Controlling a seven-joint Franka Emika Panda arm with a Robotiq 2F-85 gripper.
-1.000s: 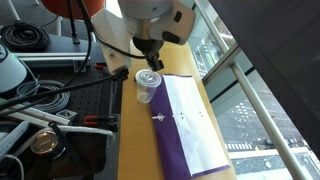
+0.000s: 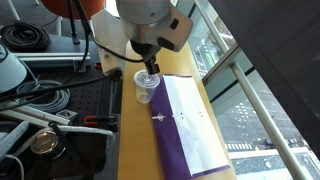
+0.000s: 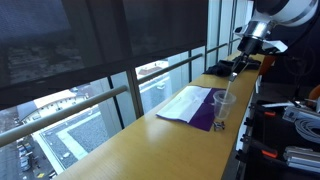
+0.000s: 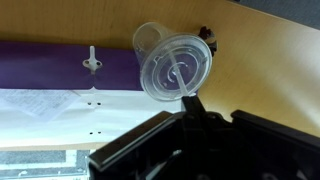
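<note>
A clear plastic cup stands on the wooden table beside a sheet with a purple border. From above, in the wrist view, I look into the round mouth of the cup. A thin white stick slants inside it, its upper end meeting my fingertips. My gripper is right above the cup and appears shut on that stick. The second exterior view shows the gripper over the cup, the pale stick running down between them. The exact grip is too small to make out.
A small dark object touches or sits close by the cup's rim. Behind the sheet runs a window with a rail. The near half of the table is bare; cables and a dark cart lie off its edge.
My gripper has shifted slightly left and down over the cup in the first exterior view. The cup and the sheet stay where they were.
</note>
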